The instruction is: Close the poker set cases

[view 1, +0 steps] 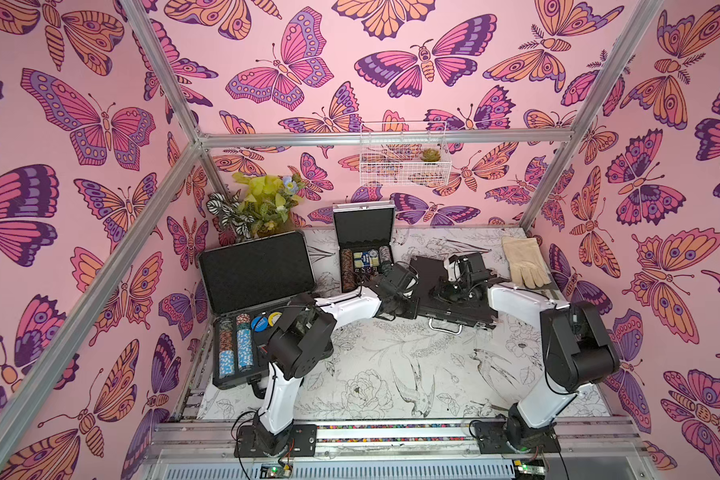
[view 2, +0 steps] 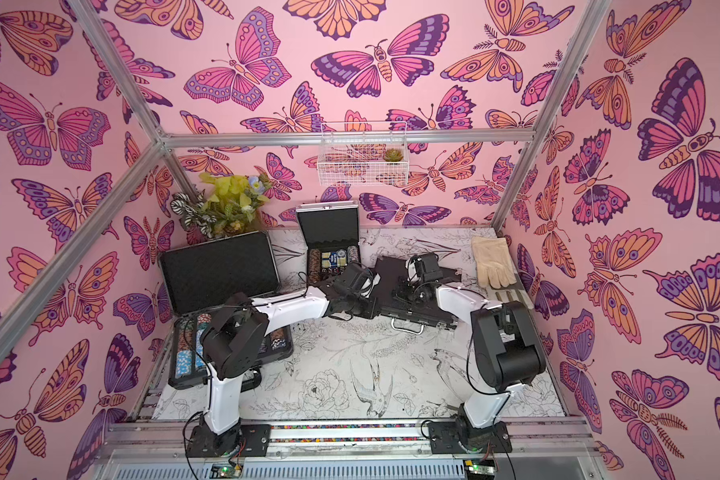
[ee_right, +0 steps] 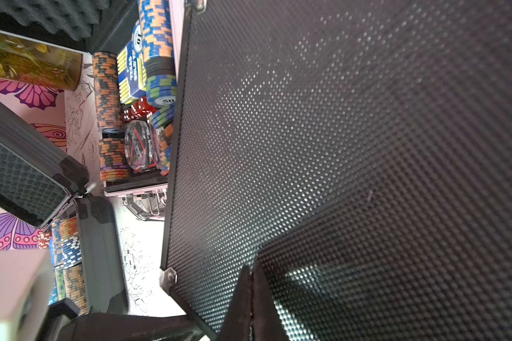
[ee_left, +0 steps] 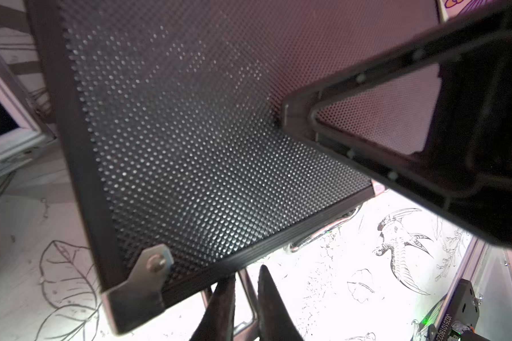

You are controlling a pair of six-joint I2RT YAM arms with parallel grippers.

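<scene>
The right case (view 1: 456,308) has its lid down, latches and handle at the front. My left gripper is low at that case's left front corner, beside a metal latch (ee_left: 153,264); its fingertips show against bright metal, and their grip is unclear. My right gripper is shut, resting on or just over the dark lid (ee_right: 335,142), nothing seen between its fingers. The middle case (view 1: 364,216) stands open with chips, cards and dice. The large left case (view 1: 256,272) also stands open, filled with chips.
A plant (view 1: 260,200) stands at the back left, a glove (view 1: 524,260) at the back right. A wire basket (view 1: 404,168) hangs on the back wall. The front middle of the table (view 1: 408,376) is clear.
</scene>
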